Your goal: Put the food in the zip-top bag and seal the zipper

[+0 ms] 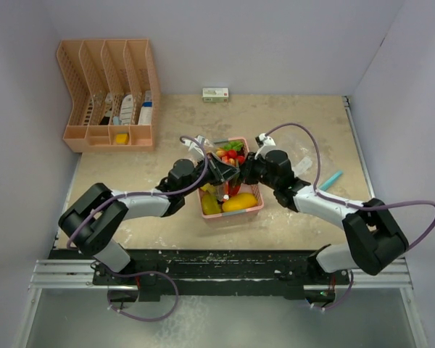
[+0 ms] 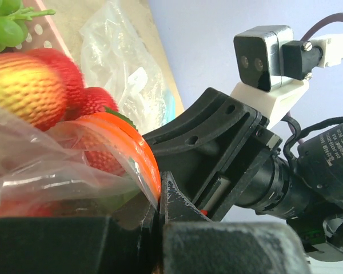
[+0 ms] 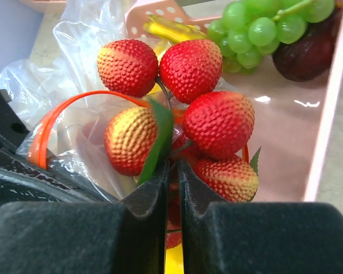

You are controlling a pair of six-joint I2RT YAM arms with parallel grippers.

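Observation:
A bunch of bumpy red-and-yellow fruit (image 3: 219, 124) with a green leaf hangs on thin stems above the pink basket (image 1: 228, 215). My right gripper is shut at the middle of this bunch, on its stems as far as shows. A clear zip bag (image 2: 23, 154) with an orange zip rim (image 2: 151, 154) stands spread over the basket. My left gripper is shut on that thin rim. Some of the fruit lies against the bag's mouth; whether any is inside cannot be told. The two grippers nearly meet in the top view.
Green grapes (image 3: 257, 34), a dark red fruit (image 3: 306, 51) and a yellow fruit (image 1: 239, 202) sit in the basket. Another clear bag with a blue edge (image 1: 331, 180) lies on the table's right side. A compartment rack (image 1: 109, 138) stands back left.

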